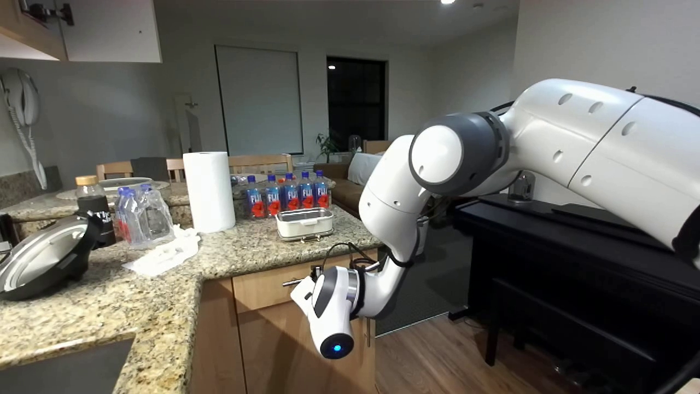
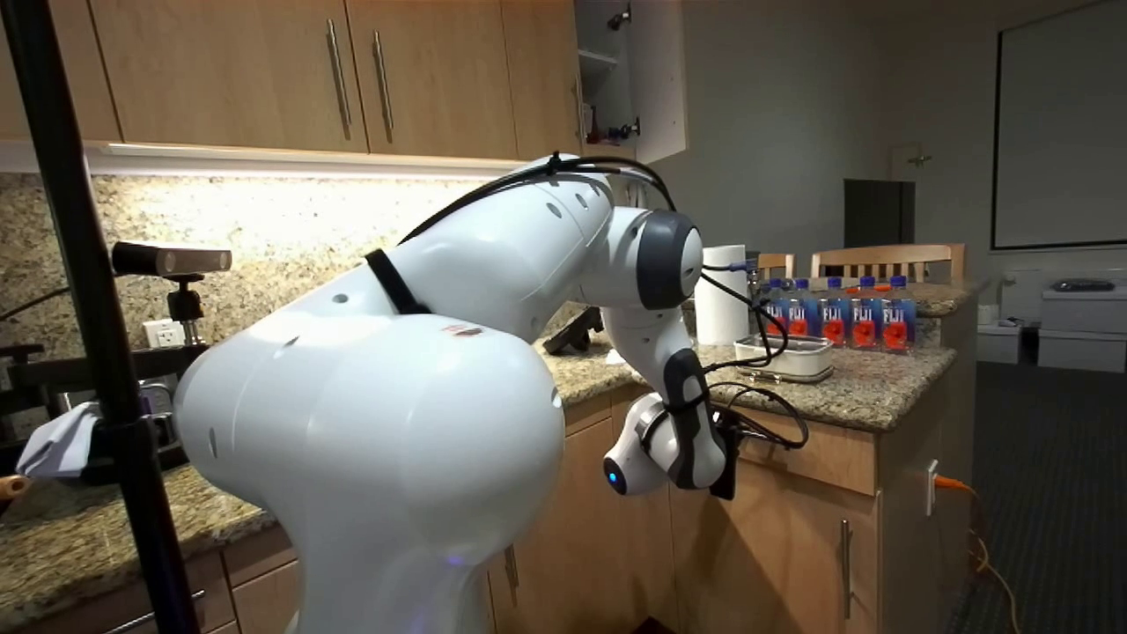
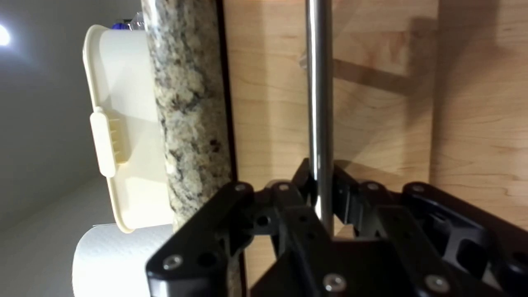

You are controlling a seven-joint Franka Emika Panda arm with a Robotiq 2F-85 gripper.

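Observation:
In the wrist view, a round metal drawer handle (image 3: pixel 320 99) runs lengthwise between the black fingers of my gripper. The gripper is shut on that bar, with one finger on each side. Behind the bar is the pale wood drawer front (image 3: pixel 376 114), below the granite counter. In exterior view 1, the handle (image 1: pixel 292 282) shows only at its left end, since my white hand hides the rest. The drawer front (image 1: pixel 252 289) looks closed, flush under the counter edge. Exterior view 2 shows my hand from behind, its fingers hidden there.
Above the drawer, a white container (image 1: pixel 305 223) stands on a rack near the counter edge (image 3: pixel 190 123). A paper towel roll (image 1: pixel 208 193) and several water bottles (image 1: pixel 289 197) are behind it. Cables (image 2: pixel 777 412) loop beside the hand. Open floor (image 1: pixel 420 358) lies to the right.

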